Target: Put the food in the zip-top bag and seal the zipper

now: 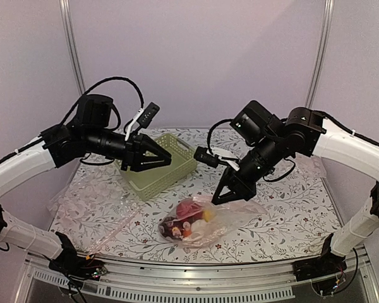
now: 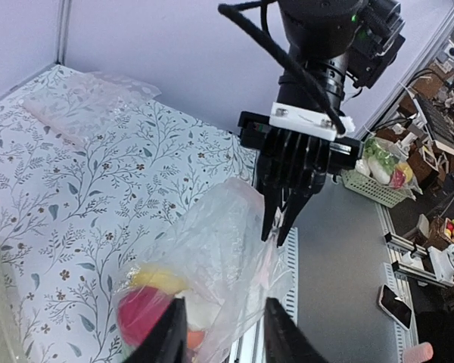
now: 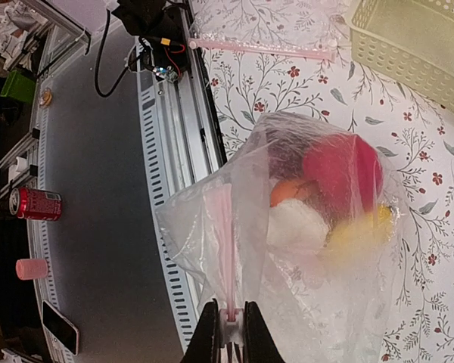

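Note:
The clear zip-top bag lies low over the table with the food inside; a red round item, a yellow one, a white one and an orange one show through its film. My right gripper is shut on the bag's pink zipper edge, which runs out from between its fingertips. Apart from the bag, my left gripper hangs over the basket side. Its fingers stand separated, the bag showing behind them, nothing held.
An empty pale green basket stands behind the bag, under the left gripper. Another flat clear bag lies on the table's left side, and a further one on the far right side. Bare patterned table shows right of the food.

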